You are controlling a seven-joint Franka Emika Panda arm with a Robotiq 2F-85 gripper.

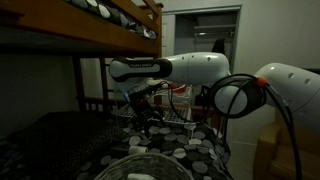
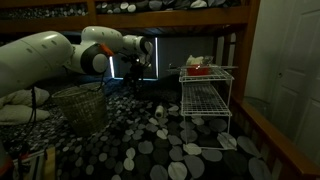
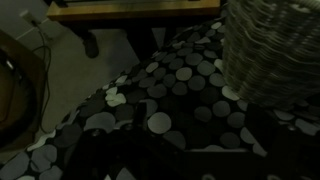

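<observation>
My gripper hangs low over the dotted bedcover, between the wicker basket and the wire rack. Its dark fingers stand apart in the wrist view, with only the bedcover visible between them. The woven basket rests at the left in the second exterior view; its side fills the upper right of the wrist view. Something white lies inside it. A small pale object lies on the bedcover, apart from the gripper; its kind is unclear.
A white two-level wire rack stands on the bed, with a red-and-white item on top. An upper bunk overhangs the left. A brown armchair sits at the right. Bare bedcover lies in front of the rack.
</observation>
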